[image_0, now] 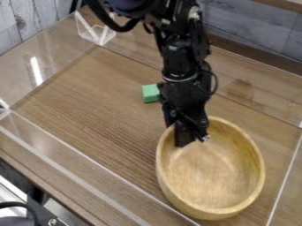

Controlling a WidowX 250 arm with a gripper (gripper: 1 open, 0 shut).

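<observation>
My gripper (184, 134) is shut on the upper-left rim of a wide, shallow wooden bowl (213, 181) at the lower right of the view. The exact spot where the fingertips meet the rim is dark and hard to make out. A small green block (150, 94) lies on the wooden table behind the arm, just left of it.
The table (83, 115) is clear to the left, with pale strips along its left part. A clear plastic item (97, 28) stands at the upper left. A wooden ledge runs along the back right. Dark cables lie at the lower left.
</observation>
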